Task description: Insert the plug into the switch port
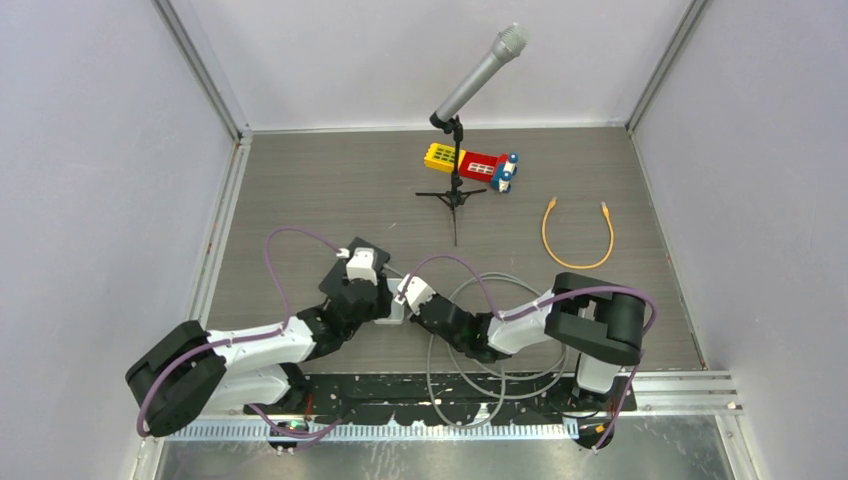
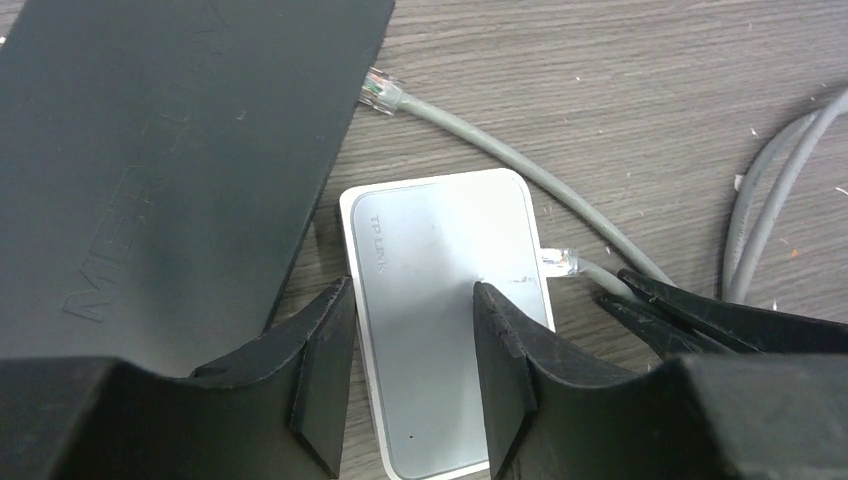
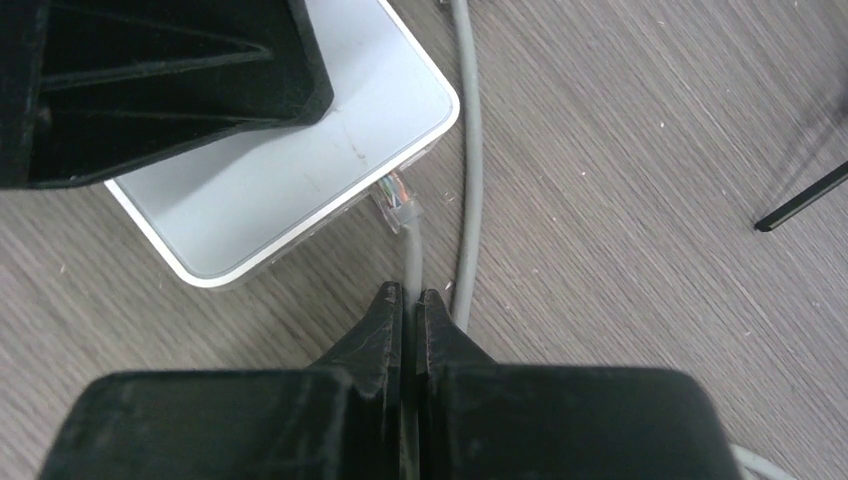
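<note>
A flat white switch (image 2: 440, 240) lies with its far edge close to the black pad. My left gripper is over it with its fingers apart, one finger at the far edge and the other over its top face. Against the side facing my right arm is a clear plug (image 2: 558, 262), its front part hidden at the switch's edge. How deep it sits, I cannot tell. In the right wrist view, the plug (image 3: 398, 203) lines up with that edge, and my right gripper is shut on the grey cable (image 3: 413, 255) just behind it.
A second clear plug (image 2: 382, 92) on a grey cable reaches the black pad (image 2: 170, 170). Grey cable loops (image 1: 505, 375) lie under my right arm. Farther back are a microphone stand (image 1: 455, 190), toy blocks (image 1: 480, 166) and a yellow cable (image 1: 577, 264).
</note>
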